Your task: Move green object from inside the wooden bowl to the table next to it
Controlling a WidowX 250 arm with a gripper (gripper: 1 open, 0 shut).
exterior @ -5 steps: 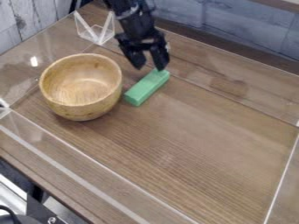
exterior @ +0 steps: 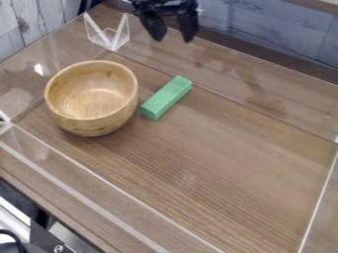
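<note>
The green block [exterior: 166, 98] lies flat on the wooden table, just right of the wooden bowl [exterior: 69, 81]. It is longish and slanted, with its far end toward the upper right. Inside the bowl I see only bare wood. At the top edge of the camera view hangs my gripper [exterior: 173, 33], open, its two dark fingers apart with nothing between them. It is well clear of the block, and the arm above it is cut off by the frame.
A white wire-like stand [exterior: 109, 34] is at the upper left, close to my gripper. Bare table [exterior: 218, 158] stretches across the right and front. Dark gear with cables [exterior: 24, 232] sits in the lower left corner.
My gripper has risen up and away from the green block, toward the top of the view. Block and bowl have stayed where they were.
</note>
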